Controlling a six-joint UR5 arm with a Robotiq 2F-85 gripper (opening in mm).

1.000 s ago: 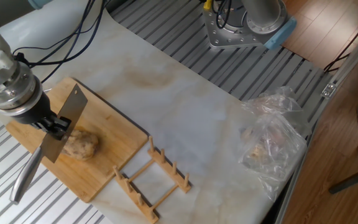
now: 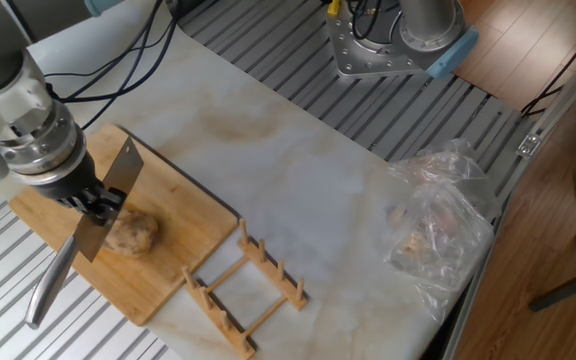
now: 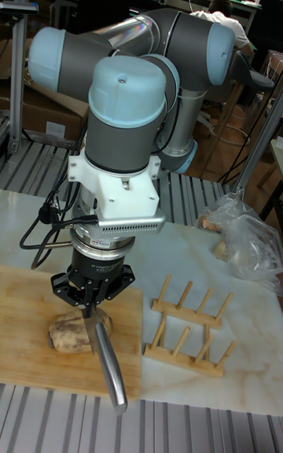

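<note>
A cleaver-like knife (image 2: 93, 237) with a broad steel blade and a metal handle is held in my gripper (image 2: 105, 208), which is shut on the blade near its spine. In exterior view 3 the knife's handle (image 3: 112, 372) points toward the camera, and my gripper (image 3: 90, 309) is right over the potato (image 3: 69, 333). That brown potato (image 2: 133, 233) lies on the wooden cutting board (image 2: 178, 200), partly hidden behind the blade in exterior view 2. Whether the blade's edge touches the potato cannot be made out.
A wooden peg rack (image 2: 230, 275) stands just right of the board. Farther right lies a clear plastic bag (image 2: 443, 235) with things inside. Between them and toward the back, the marbled tabletop (image 2: 288, 150) is bare. Black cables (image 2: 133, 75) hang by the arm.
My gripper and the knife have shifted slightly to the right in exterior view 2, with the knife's handle swinging a little that way. Potato, board and rack stay where they were.
</note>
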